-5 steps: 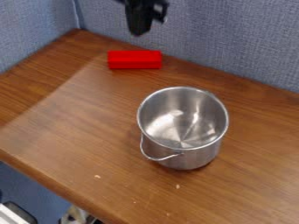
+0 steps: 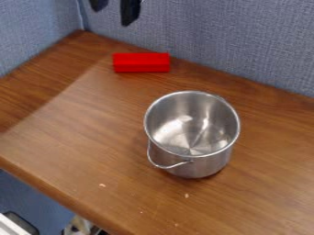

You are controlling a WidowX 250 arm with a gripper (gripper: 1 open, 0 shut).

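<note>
A red rectangular block [image 2: 141, 61] lies near the back edge of the wooden table [image 2: 80, 128]. A steel pot [image 2: 192, 133] with a wire handle stands at centre right, open side up. The dark tips of my gripper [image 2: 116, 13] show at the top edge, above and left of the red block, apart from each other with nothing seen between them. The rest of the gripper is out of frame.
Grey padded walls [image 2: 233, 41] border the table at the back and left. The left and front of the tabletop are clear. A white and black object [image 2: 15, 223] sits beyond the front left edge, below the table.
My gripper was above the red block a second ago, and is now at the top edge, further left. The block and pot have not moved.
</note>
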